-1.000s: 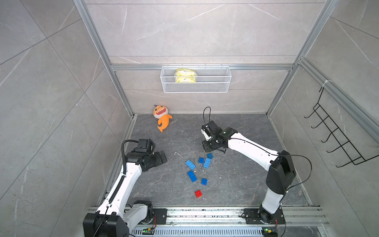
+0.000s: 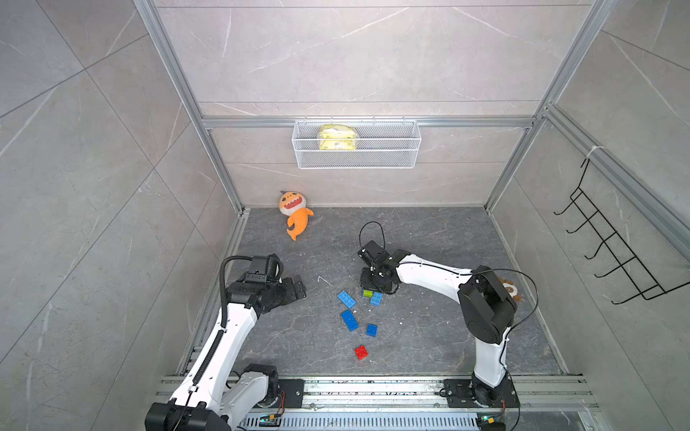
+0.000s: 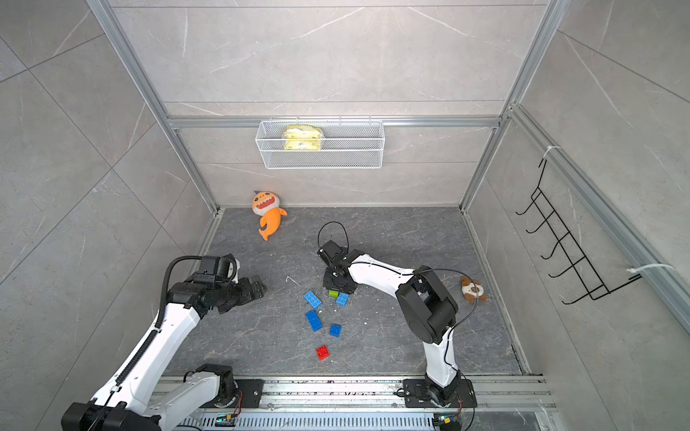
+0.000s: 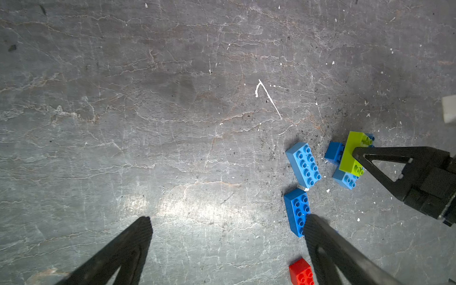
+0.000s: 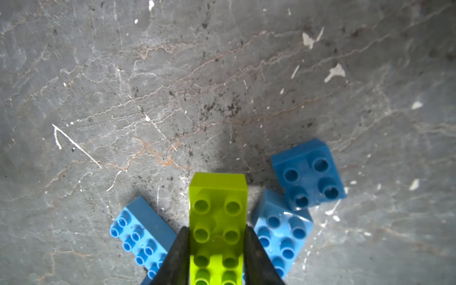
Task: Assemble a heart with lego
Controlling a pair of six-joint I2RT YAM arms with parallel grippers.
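My right gripper is shut on a bright green brick [image 5: 218,209]. It holds the green brick among several blue bricks. A light blue long brick [image 5: 282,230] and a small blue brick [image 5: 308,175] show to its right in the right wrist view. In the left wrist view, another small blue brick [image 4: 334,152] peeks out beside the green one. Whether the green brick touches these is unclear. A light blue long brick [image 4: 304,163] and a darker one [image 4: 295,209] lie nearby. Well left of them, my left gripper hangs open and empty.
Nearer the front edge lie a small blue brick [image 2: 371,329] and a red brick [image 2: 360,352]. An orange shark toy [image 2: 294,214] sits at the back left, and a brown-white toy [image 3: 472,289] is at the far right. Floor to the left of the bricks is clear.
My right gripper has come forward and slightly left, now covering small blue bricks seen earlier. The left arm has barely moved; the loose bricks in view look unmoved.
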